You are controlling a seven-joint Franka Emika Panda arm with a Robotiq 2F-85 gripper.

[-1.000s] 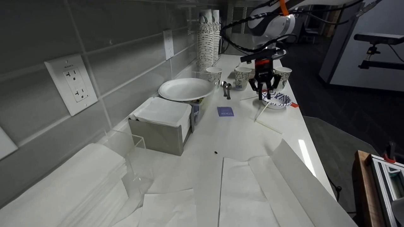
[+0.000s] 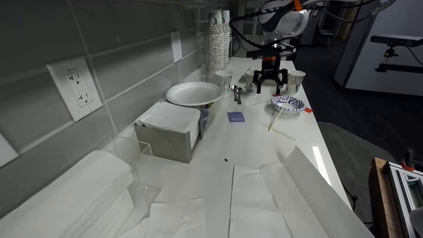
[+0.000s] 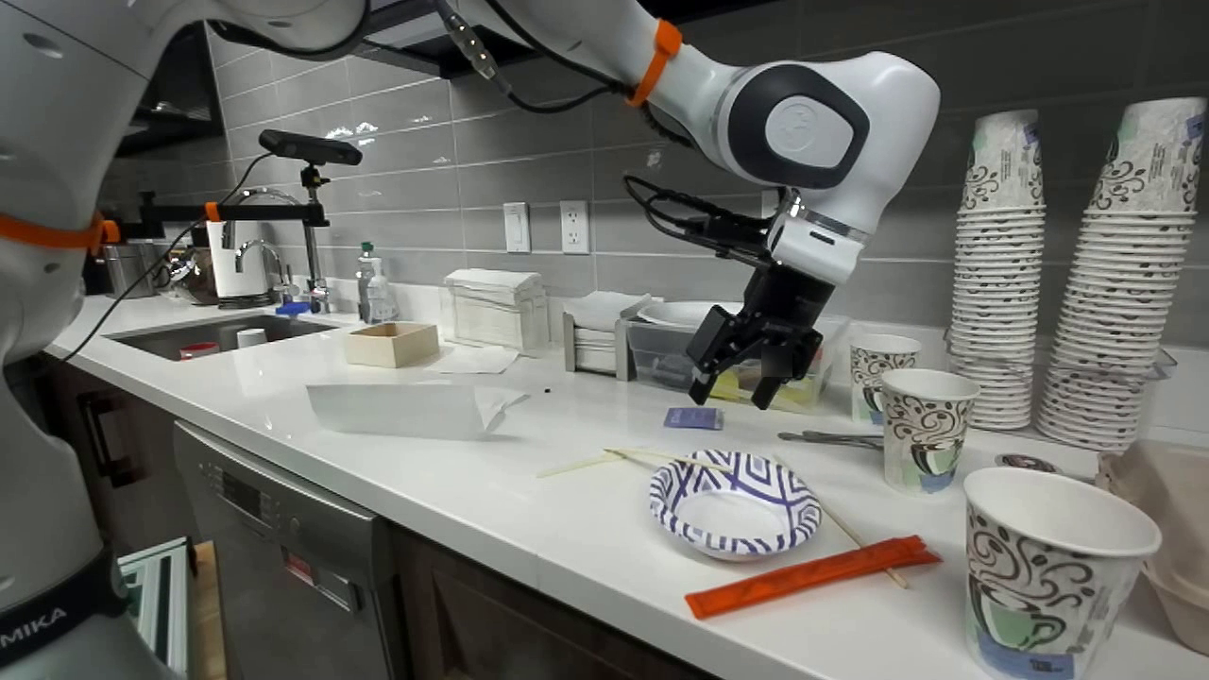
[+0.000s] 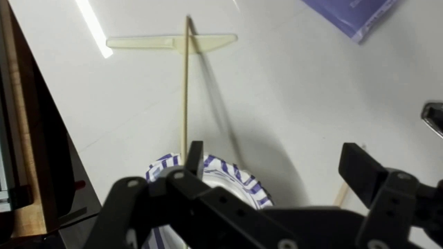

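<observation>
My gripper [image 3: 731,397] is open and empty, raised above the counter behind the bowl in exterior view 2. A paper bowl [image 3: 734,505] with a blue-and-white pattern stands upright below it. One thin wooden stick [image 4: 185,91] leans over the bowl's rim, its far end above a pale yellow knife [image 4: 141,42]. A second stick [image 3: 841,523] lies on the counter beside the bowl, partly under a red wrapper [image 3: 810,574]. In the wrist view, my fingers hide much of the bowl [image 4: 249,187].
A purple packet [image 3: 692,418] and dark metal utensils [image 3: 833,438] lie behind the bowl. Paper cups [image 3: 927,425] and tall cup stacks [image 3: 997,272] crowd the right. A clear bin [image 3: 833,351] stands by the wall. Free counter extends left of the packet.
My gripper has risen away from the bowl, shifted slightly toward the wall side and opened wider. The leaning stick has shifted a little; the bowl looks unmoved.
</observation>
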